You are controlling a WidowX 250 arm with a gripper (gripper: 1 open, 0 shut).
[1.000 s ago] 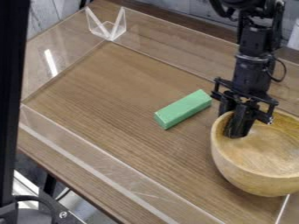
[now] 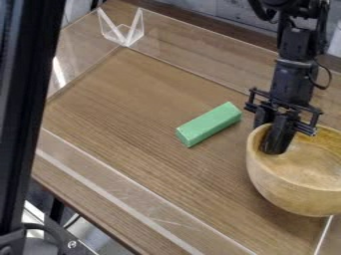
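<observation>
The black arm comes down from the top right, and its gripper [image 2: 277, 137] reaches into the left rim of a large tan bowl [image 2: 300, 184] at the right edge of the wooden table. The fingertips are partly inside the bowl at its left rim; whether they are shut on the rim is hard to tell. A green block [image 2: 208, 126] lies on the table just left of the bowl, apart from it.
A white wire-like holder [image 2: 122, 28] stands at the back left. The table [image 2: 120, 120] is clear in its left and middle parts. Dark structures border the left side.
The gripper and bowl have shifted slightly to the right, the gripper a little upward at its base. The green block looks unmoved.
</observation>
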